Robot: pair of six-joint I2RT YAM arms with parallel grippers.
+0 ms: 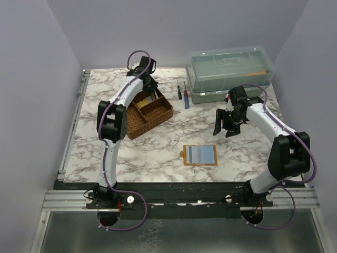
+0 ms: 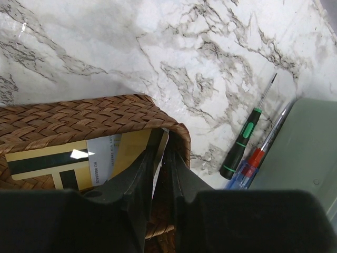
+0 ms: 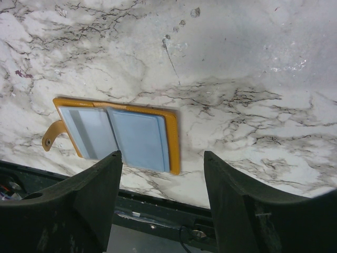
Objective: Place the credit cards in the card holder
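Note:
In the left wrist view my left gripper reaches down into the corner of a woven basket (image 2: 95,118). Its fingers are part open, and the thin edge of an upright card (image 2: 161,153) lies between them, close to the left finger. A gap shows on the card's other side. Yellow-and-grey cards (image 2: 102,158) lean along the basket wall beside the fingers. On the table the card holder (image 3: 138,136), tan-edged with clear pockets, lies spread with its strap (image 3: 54,132) to the left. My right gripper hovers over the table, open and empty.
Right of the basket lie a green-black screwdriver (image 1: 179,93) and a red-blue one (image 1: 186,100). A big lidded translucent green box (image 1: 231,68) stands to the right of them. The middle of the marble table (image 1: 163,139) is clear.

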